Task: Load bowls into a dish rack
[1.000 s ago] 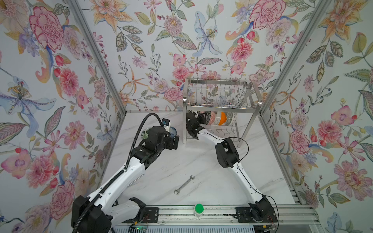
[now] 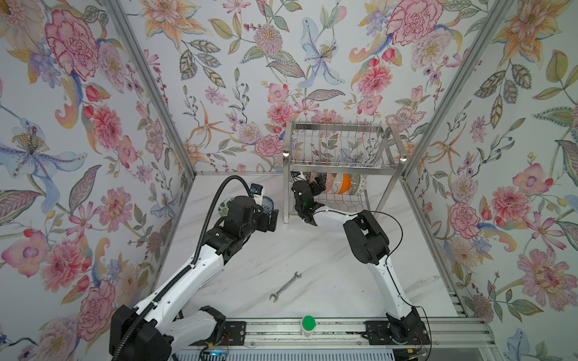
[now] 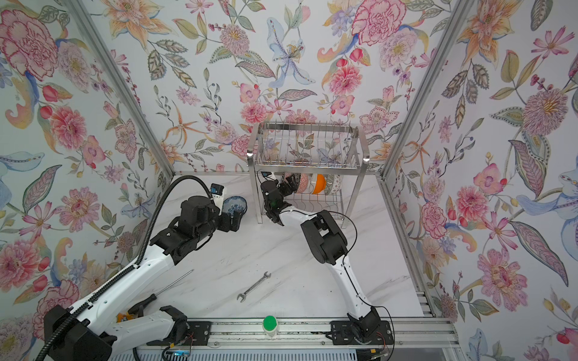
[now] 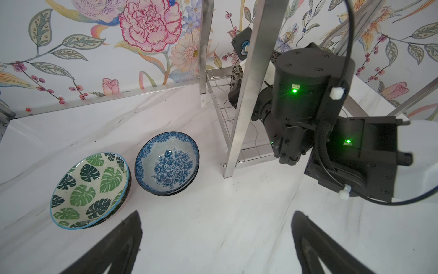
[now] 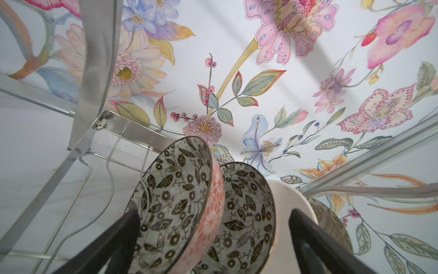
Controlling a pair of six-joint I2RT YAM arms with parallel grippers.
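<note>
Two bowls rest on the table left of the rack: a green leaf-patterned bowl [image 4: 89, 191] and a blue floral bowl [image 4: 168, 164]. Near them my left gripper is open and empty. On the dish rack's [image 2: 337, 162] lower shelf stand several bowls on edge: two with dark leaf-patterned insides, the front one [image 5: 175, 201] and the one behind [image 5: 244, 214], then a white-sided bowl [image 5: 289, 201] and a dark one [image 5: 328, 219]. An orange bowl [image 3: 318, 183] shows there too. My right gripper is open, its blurred fingers either side of the dark-patterned bowls, with visible gaps.
A wrench [image 2: 285, 287] lies on the front table, and a green-capped bottle [image 2: 308, 325] stands at the front edge. A screwdriver [image 3: 159, 294] is at the front left. The rack's left front post [image 4: 248, 91] stands close to the right arm. The upper shelf is empty.
The left arm and the bowls on the table look unmoved.
</note>
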